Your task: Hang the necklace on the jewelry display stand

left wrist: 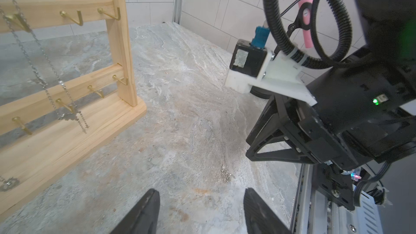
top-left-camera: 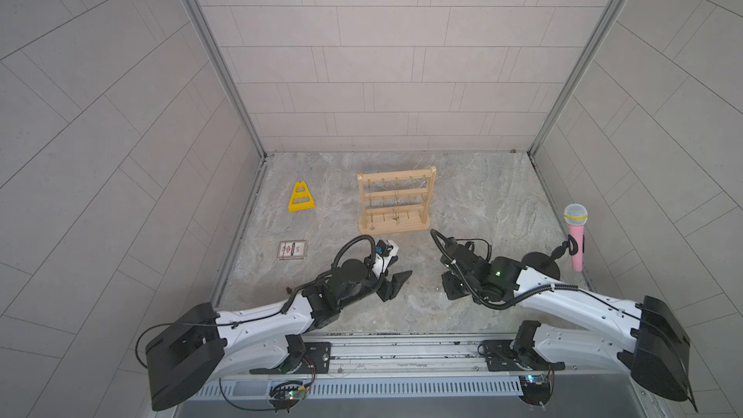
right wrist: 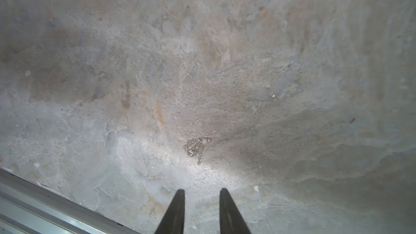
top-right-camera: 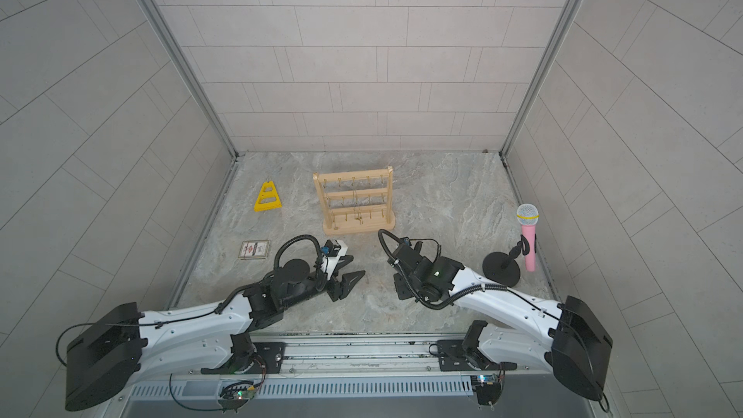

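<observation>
A small silver necklace (right wrist: 195, 146) lies bunched on the marble table, seen in the right wrist view below my right gripper, whose fingertips are apart with nothing between them. The same pile shows in the left wrist view (left wrist: 225, 174). My left gripper stands open and empty, facing across the table toward the right one. The wooden display stand (top-left-camera: 396, 222) with brass hooks is at the middle back. Silver chains (left wrist: 60, 91) hang on it, and a pendant lies on its base.
A yellow triangle (top-left-camera: 301, 196) and a small framed card (top-left-camera: 291, 249) lie at the left. A pink microphone (top-left-camera: 576, 247) on a black holder stands at the right edge. A metal rail (right wrist: 43, 203) runs along the table's front edge.
</observation>
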